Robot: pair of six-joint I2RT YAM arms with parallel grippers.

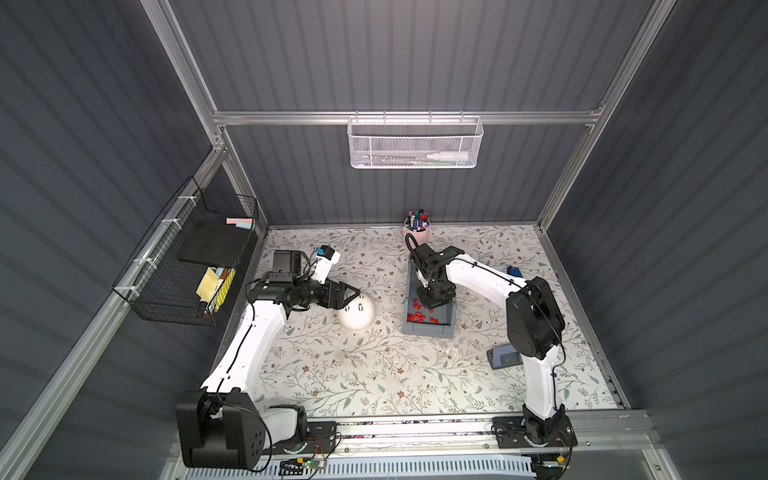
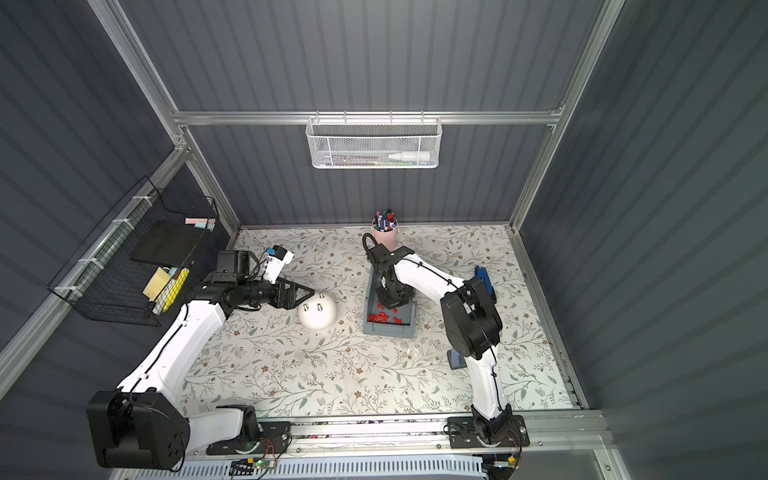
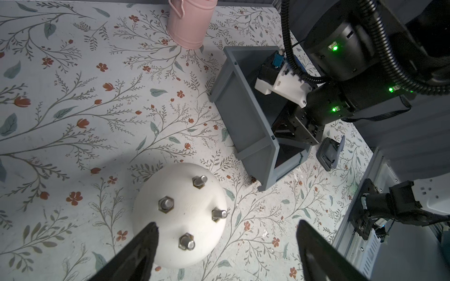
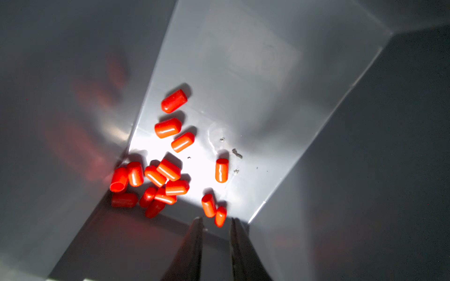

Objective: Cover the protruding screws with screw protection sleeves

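A white dome (image 3: 164, 224) carries upright screws (image 3: 166, 204), all bare in the left wrist view. My left gripper hangs over it, part open, its blurred fingers apart. My right gripper points down into the grey bin (image 3: 243, 121), above loose red sleeves (image 4: 221, 170) that lie on its floor, several bunched in a lower corner. Its fingertips stand slightly apart in the right wrist view; whether anything is between them cannot be told.
A pink pen cup (image 3: 189, 23) stands behind the bin. A grey phone-like object (image 1: 504, 357) lies at the right. A wire basket (image 1: 192, 256) hangs on the left wall. The table front is clear.
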